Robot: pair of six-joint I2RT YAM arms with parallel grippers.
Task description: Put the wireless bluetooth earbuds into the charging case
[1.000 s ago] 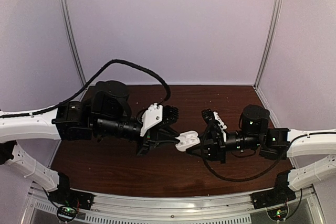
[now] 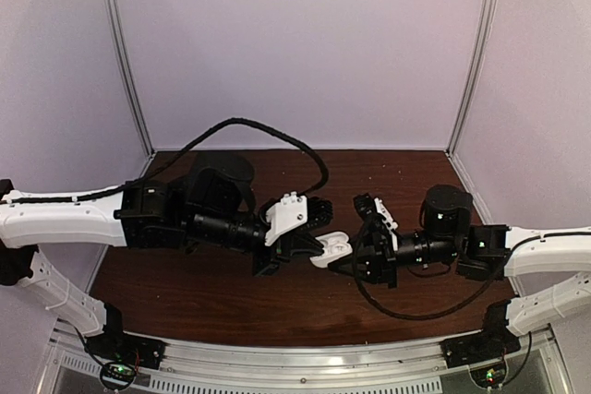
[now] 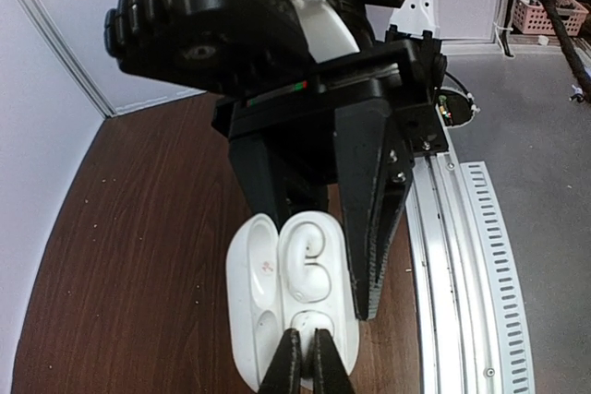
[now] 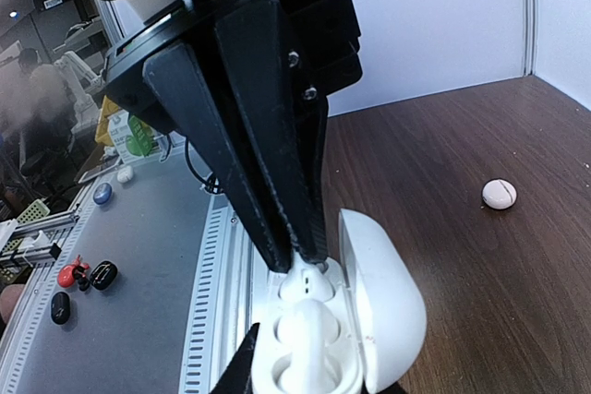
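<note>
The white open charging case [image 2: 331, 248] [image 3: 249, 302] [image 4: 383, 297] is held in midair between the grippers. My right gripper [image 2: 343, 260] is shut on it, its black fingers behind and beside the case in the left wrist view. My left gripper [image 2: 305, 248] has its fingertips in the case at one cavity, shut on a white earbud [image 4: 305, 279] seated in or at that cavity; how deep it sits is unclear. In the left wrist view the other cavity [image 3: 307, 256] shows its moulded shape.
A small white round object [image 4: 499, 194] lies on the dark wooden table [image 4: 480, 302]. The aluminium rail runs along the table's edge, with grey floor and small items beyond. The table under the grippers is mostly clear.
My left gripper has moved right toward the case, its fingertips now further over it. My right gripper and the case are nearly still.
</note>
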